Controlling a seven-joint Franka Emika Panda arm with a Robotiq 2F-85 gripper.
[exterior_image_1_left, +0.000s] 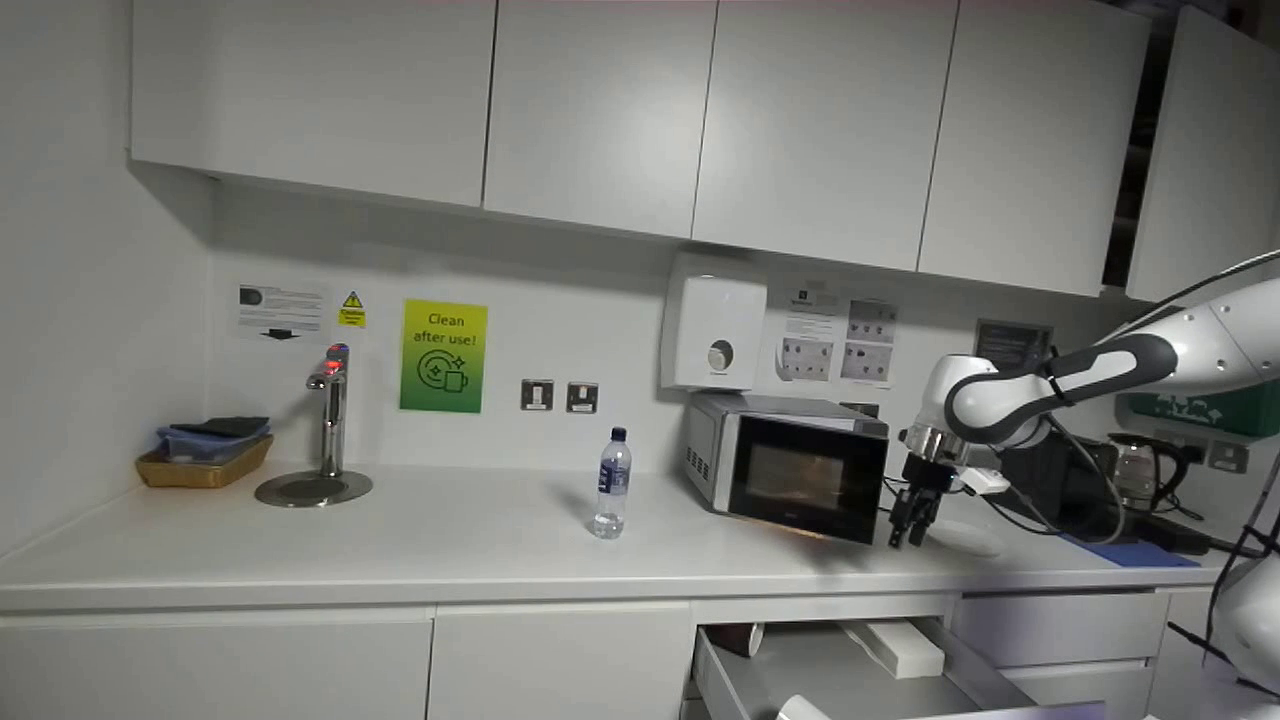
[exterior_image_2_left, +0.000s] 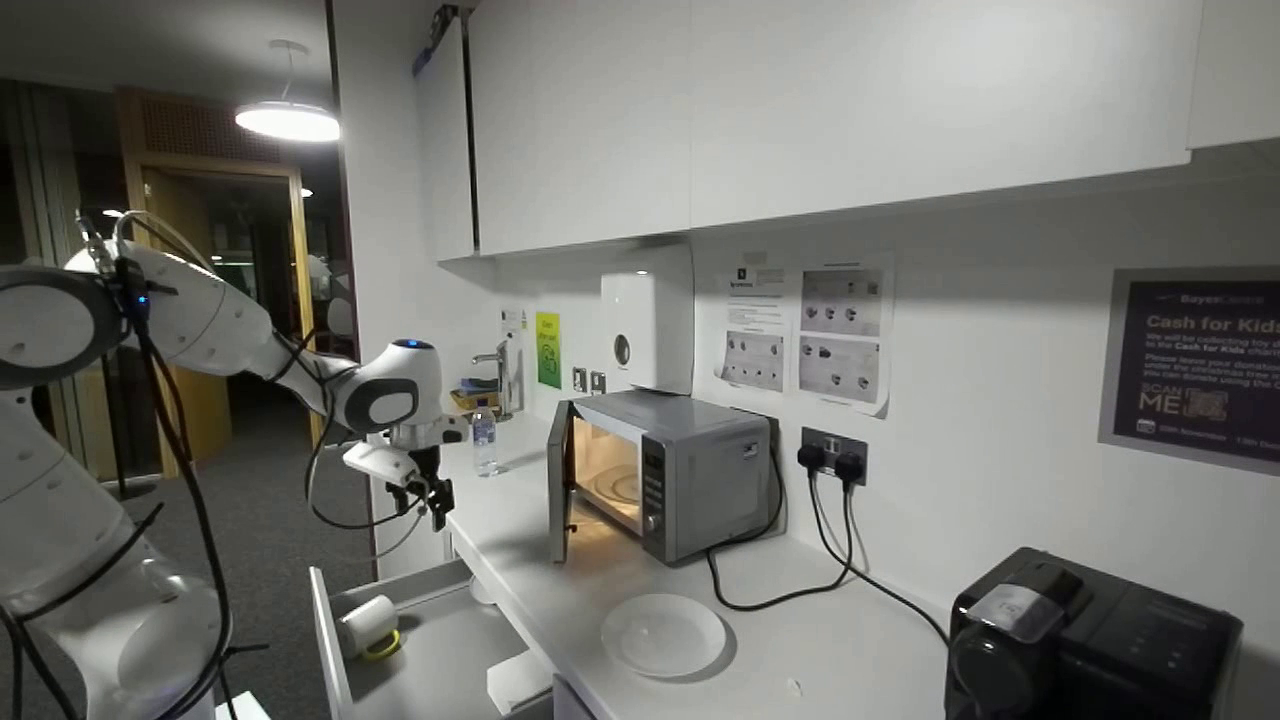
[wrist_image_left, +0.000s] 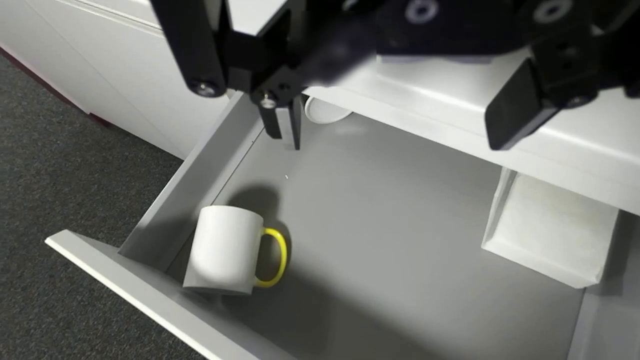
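My gripper is open and empty, its two fingers wide apart above the pulled-out drawer. A white mug with a yellow handle lies on its side in the drawer's front left corner, below and left of the fingers in the wrist view. A white box sits at the drawer's right. At the back left, a round white rim shows partly under the counter. From the second exterior view, the gripper hangs beside the counter edge, well above the mug.
The microwave on the counter has its door swung open. A white plate lies in front of it. A water bottle stands upright left of the microwave. The drawer's middle is bare.
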